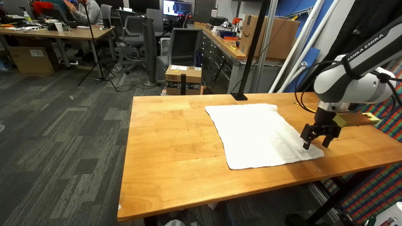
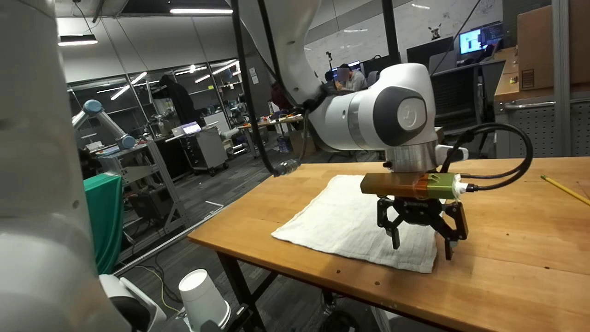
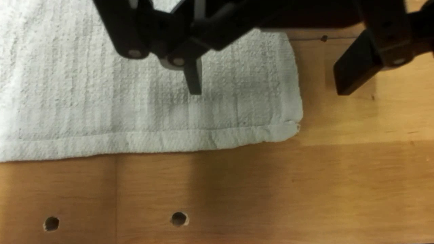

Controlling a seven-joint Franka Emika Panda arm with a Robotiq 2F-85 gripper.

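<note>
A white cloth [image 1: 254, 137] lies spread nearly flat on the wooden table, with slight wrinkles toward its near right corner. My gripper [image 1: 316, 146] is open above that corner, pointing down, with nothing held. In the wrist view one finger [image 3: 194, 79] hangs over the cloth [image 3: 101, 101], and the other finger [image 3: 354, 67] is over bare wood beyond the cloth's edge. Seen from the other exterior side, the gripper [image 2: 421, 249] has its fingers wide apart near the corner of the cloth [image 2: 354, 235]. Whether a fingertip touches the cloth is unclear.
Bare table [image 1: 169, 162] stretches to the left of the cloth. A black post [image 1: 239, 96] rises from the table's back edge, and a yellow pencil-like stick [image 2: 564, 190] lies on the wood. The table's front edge runs close to the cloth's near side.
</note>
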